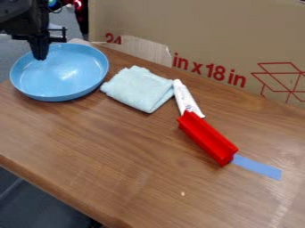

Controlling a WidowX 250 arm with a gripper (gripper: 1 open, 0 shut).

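The black gripper (pixel 41 49) hangs at the top left over the back of a round blue tray (pixel 60 89), its tips pointing down; it looks shut, with nothing visible between its fingers. A folded pale blue cloth (pixel 139 88) lies right of the tray. Farther right are a white knife-like item (pixel 186 100) and a red block-shaped object (pixel 205 137) on the wooden table.
A large cardboard box (pixel 202 36) stands along the back. A strip of blue tape (pixel 256 166) is on the table at right. The front of the table (pixel 143 178) is clear.
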